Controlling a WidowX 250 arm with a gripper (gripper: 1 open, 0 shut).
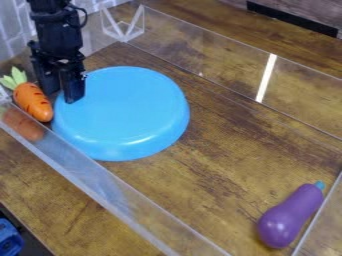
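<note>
My black gripper [64, 80] reaches down at the upper left, its lower end at the left edge of an upside-down blue bowl or disc [123, 112]. Whether its fingers are open or shut is hidden in the dark shape. A toy carrot [34, 101] with a pale green top lies just left of the blue piece, beside the gripper. A purple eggplant [289, 218] lies at the lower right.
Clear low walls [114, 200] edge the wooden surface [214, 170]. A blue object [7, 238] shows at the lower left corner. The middle and right of the surface are mostly free.
</note>
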